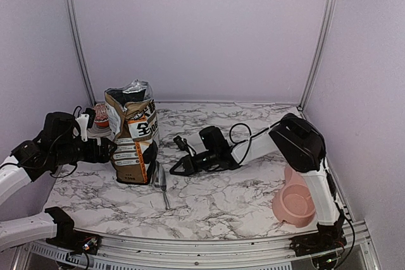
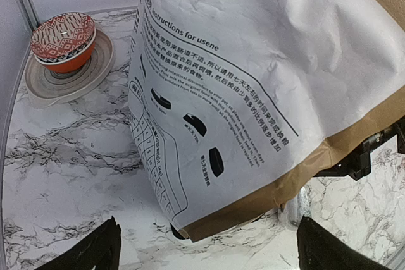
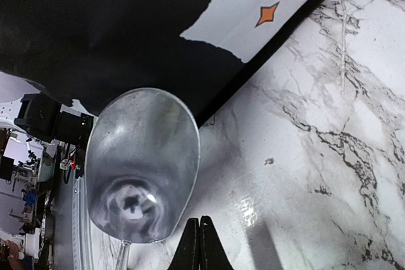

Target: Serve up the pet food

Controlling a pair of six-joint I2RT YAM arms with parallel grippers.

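The tall pet food bag (image 1: 134, 147) stands upright on the left of the table, its top open. Against its lower right side leans the metal scoop (image 1: 161, 178), handle toward the front edge; the right wrist view shows its hollow bowl (image 3: 142, 162). My right gripper (image 1: 174, 172) is just right of the scoop, apart from it. Its fingertips (image 3: 205, 226) are pressed together with nothing between them. On the bag's left side my left gripper is open, its fingers wide apart before the white printed panel (image 2: 221, 93). A pink pet bowl (image 1: 295, 203) sits at the front right.
Behind the bag at left, a patterned bowl (image 2: 63, 39) rests on a round pale dish (image 2: 104, 71). The marbled table is clear between the scoop and the pink bowl. Walls close in the back and sides.
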